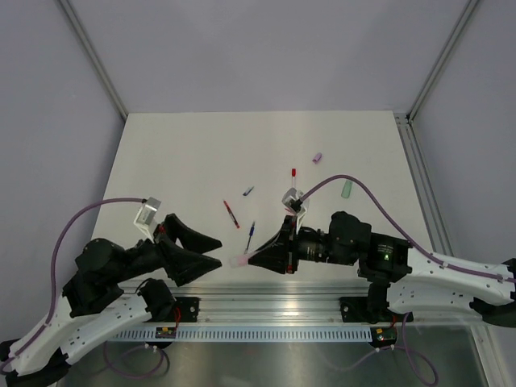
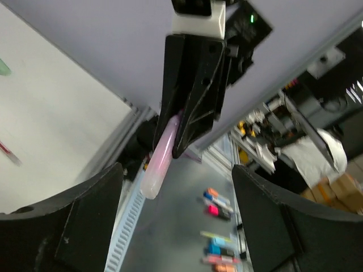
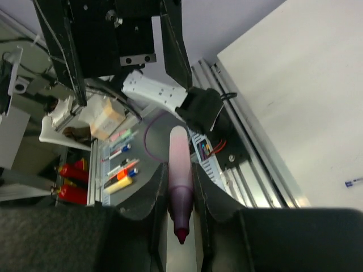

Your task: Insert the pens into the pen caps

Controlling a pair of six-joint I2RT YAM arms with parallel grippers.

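My right gripper (image 1: 262,256) is shut on a pink pen (image 3: 180,181); its pale pink end sticks out toward my left gripper, and in the right wrist view a darker tip points the other way. The pink piece (image 2: 159,167) also shows in the left wrist view. My left gripper (image 1: 216,250) stands open just left of it, with nothing between its fingers. Further back on the white table lie a red pen (image 1: 231,212), a blue pen (image 1: 251,235), a red-capped pen (image 1: 293,182), a small purple cap (image 1: 318,158) and a green piece (image 1: 347,188).
A small blue-and-white piece (image 1: 248,190) lies mid-table. The back and left of the white table (image 1: 169,153) are clear. Metal rails (image 1: 266,305) run along the front edge.
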